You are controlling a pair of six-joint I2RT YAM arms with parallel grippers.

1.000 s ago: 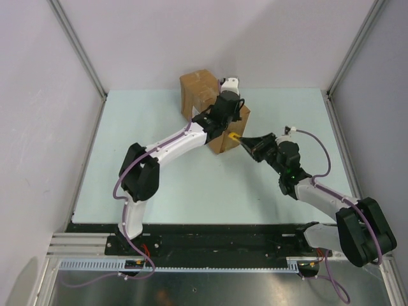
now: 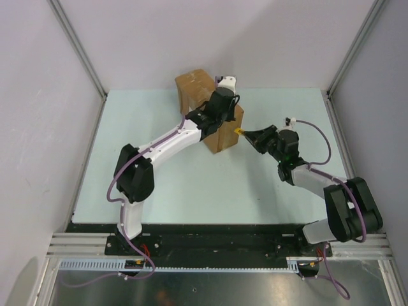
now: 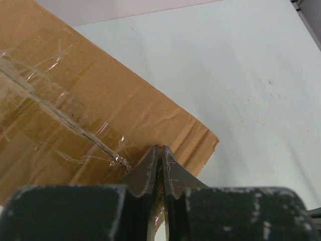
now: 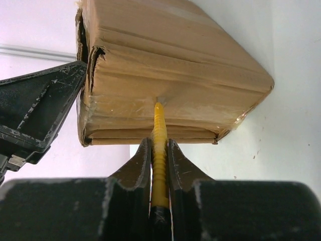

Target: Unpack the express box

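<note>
The cardboard express box (image 2: 194, 86) stands at the back middle of the table, its taped seam showing in the left wrist view (image 3: 75, 110). My left gripper is over it from above, its fingertips close together on the cardboard near an edge; whether anything is between them is unclear. My right gripper is shut on a yellow knife (image 4: 159, 125), whose tip meets a taped side of the box in the right wrist view.
The white tabletop (image 2: 134, 108) is clear to the left, right and front of the box. A wall stands just behind the box.
The box and my left arm have shifted slightly left in the top view. The right arm has also moved, with the knife still in its gripper.
</note>
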